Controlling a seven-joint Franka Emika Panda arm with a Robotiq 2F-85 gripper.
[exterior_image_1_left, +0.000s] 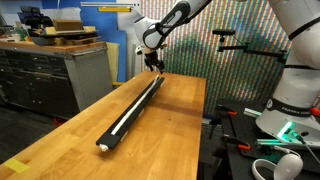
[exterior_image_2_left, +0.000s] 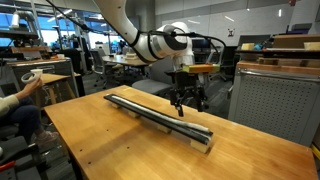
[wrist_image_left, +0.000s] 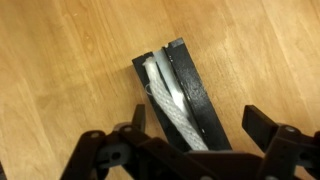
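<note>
A long black channel (exterior_image_1_left: 128, 117) lies on the wooden table, running away from the near left in exterior view 1. In the wrist view, a whitish braided rope (wrist_image_left: 175, 112) lies along the channel near its end, beside a pale strip; in exterior view 2 the rope (exterior_image_2_left: 190, 125) shows at the near end. My gripper stands open above that end, one finger to each side of the channel and nothing between them. From the side, the gripper (exterior_image_2_left: 188, 106) hangs a little above the channel.
Bare wooden table (exterior_image_1_left: 180, 125) surrounds the channel. A grey cabinet (exterior_image_2_left: 270, 95) stands close behind the table. The base of my own white arm (exterior_image_1_left: 290, 105) and a white headset (exterior_image_1_left: 285, 165) are at the right of exterior view 1.
</note>
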